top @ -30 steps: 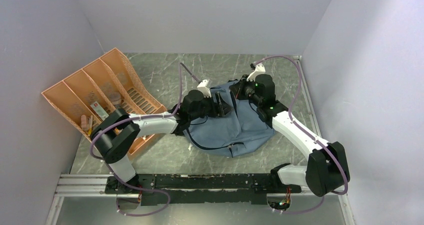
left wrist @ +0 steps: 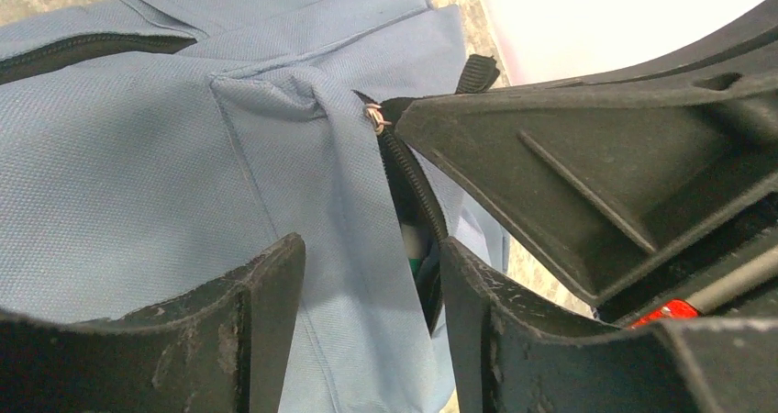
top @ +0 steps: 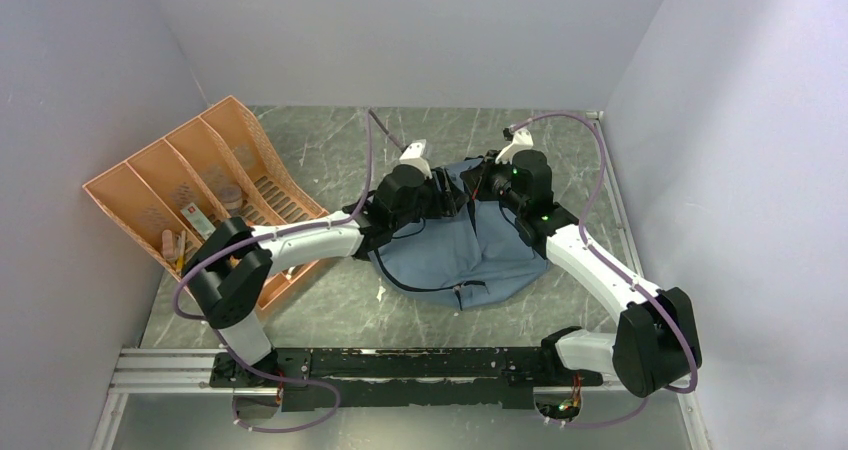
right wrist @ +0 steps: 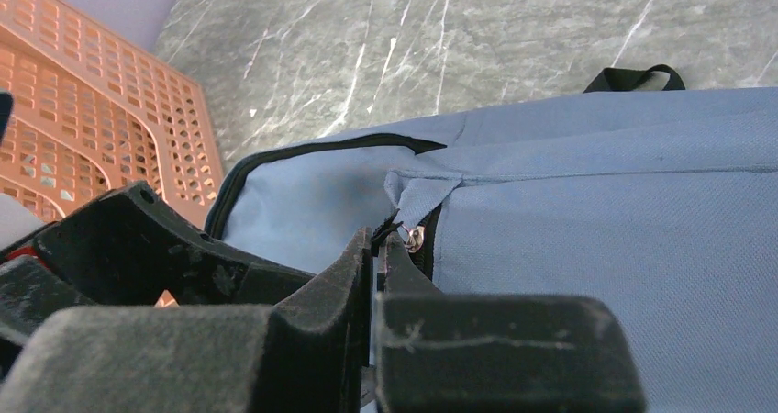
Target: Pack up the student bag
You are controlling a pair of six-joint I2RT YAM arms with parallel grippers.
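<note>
A blue-grey fabric bag (top: 440, 260) lies on the table with both arms over it. My left gripper is part open, its fingers standing on either side of the fabric edge along a black zipper (left wrist: 417, 184); whether they touch the cloth I cannot tell. The zipper gapes, and something white and green (left wrist: 415, 248) shows inside. At its upper end is a metal zipper slider (right wrist: 415, 239) with a short black pull. My right gripper is shut, the pull's end between its fingertips. In the top view, the grippers are close together over the bag's upper part.
An orange slatted organizer (top: 235, 102) with compartments stands at the left, holding a few small items. A second, curved black zipper (right wrist: 321, 144) runs along the bag's side. Bare marbled table (top: 320, 150) lies behind the bag.
My left gripper has moved up and slightly right over the bag, closer to the right gripper. The right arm has barely shifted.
</note>
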